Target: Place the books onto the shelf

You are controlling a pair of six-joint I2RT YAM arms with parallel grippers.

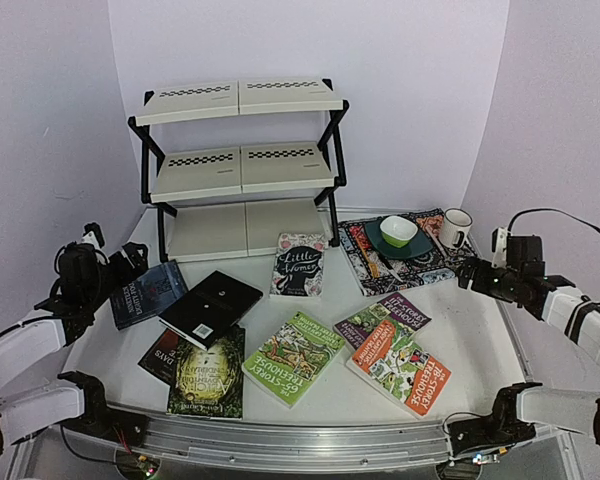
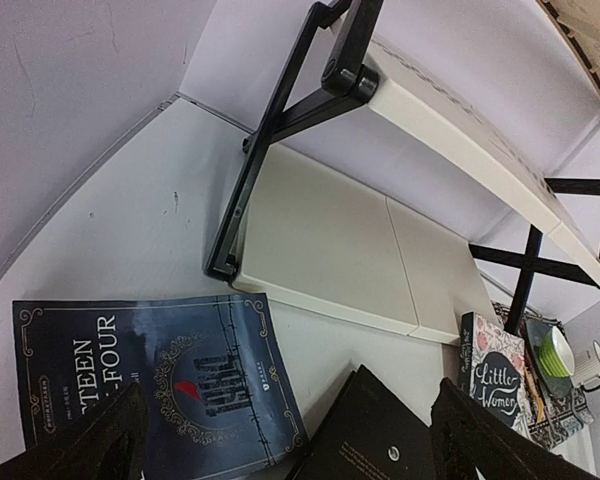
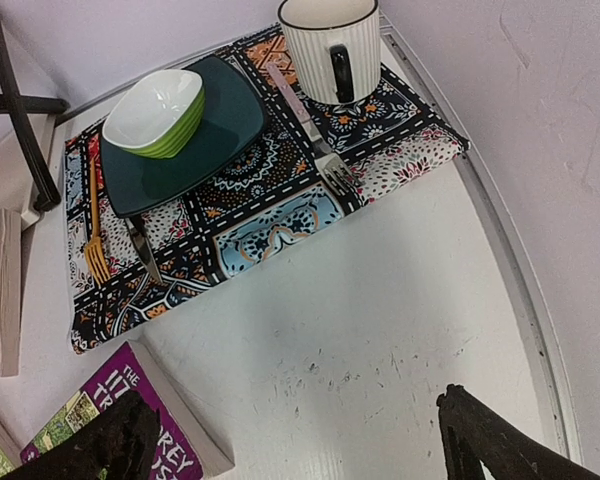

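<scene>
Books lie spread on the white table: a blue book [image 1: 140, 295], a black folder [image 1: 210, 305], a dark red book [image 1: 160, 355], a yellow-green book [image 1: 205, 385], a green Treehouse book [image 1: 290, 360], a purple one [image 1: 400, 315] partly under an orange one [image 1: 410, 380], and Little Women [image 1: 297, 265], also at right in the left wrist view [image 2: 492, 365]. My open left gripper [image 1: 120, 258] hangs over the left side near the blue book [image 2: 155, 370]. My right gripper [image 1: 470, 275] is open above the right side, beside the purple book [image 3: 170, 430], holding nothing.
A three-tier shelf [image 1: 240, 180] stands at the back. A patterned mat [image 1: 370, 275] at back right carries a green plate [image 3: 230, 120], bowl [image 3: 150, 115], mug [image 3: 315, 55] and cutlery. The table is clear at front right and between the shelf and middle books.
</scene>
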